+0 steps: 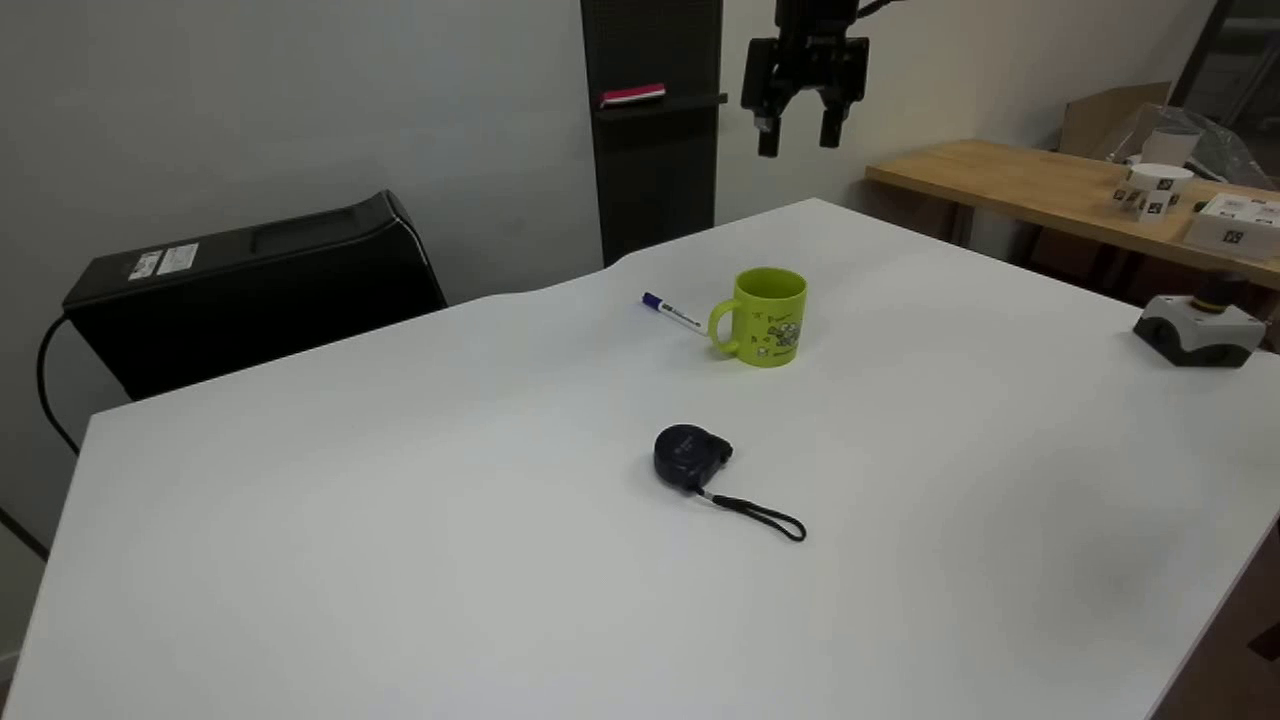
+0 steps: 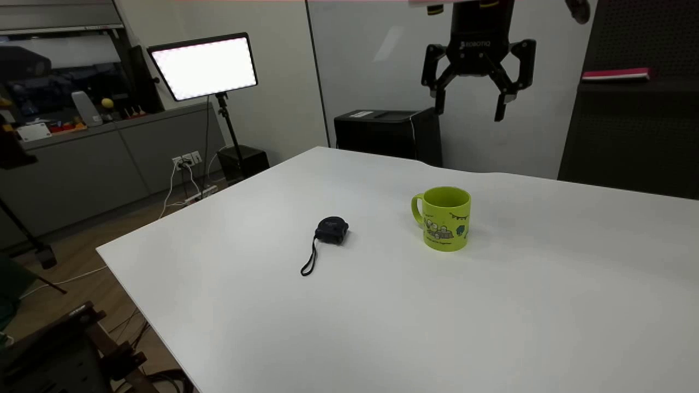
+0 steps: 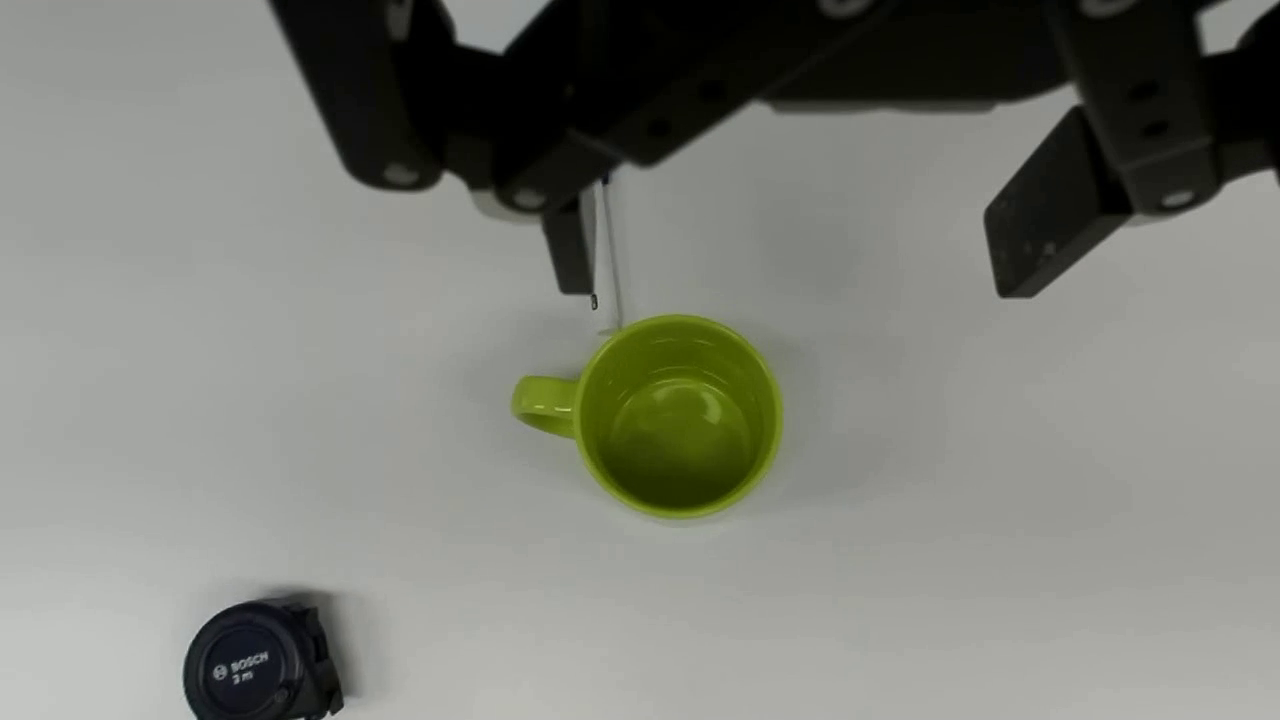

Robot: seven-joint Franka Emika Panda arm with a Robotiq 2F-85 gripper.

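My gripper (image 1: 799, 139) hangs open, well above the far part of the table, with nothing between its fingers. Below it a lime green mug (image 1: 768, 324) stands upright, its handle toward the left in exterior view 1. Looking down in the wrist view, I see the mug (image 3: 678, 420) empty inside. A white marker with a blue cap (image 1: 674, 313) lies behind the handle; in the wrist view my left finger (image 3: 571, 248) partly covers it, and in exterior view 2 it is hidden. A dark tape measure with a wrist strap (image 2: 331, 230) lies apart from the mug.
The white table (image 1: 396, 516) is bare around these things. A grey and black button box (image 1: 1200, 328) sits at its right edge in exterior view 1. Against the wall behind the table is a black case (image 1: 258, 288).
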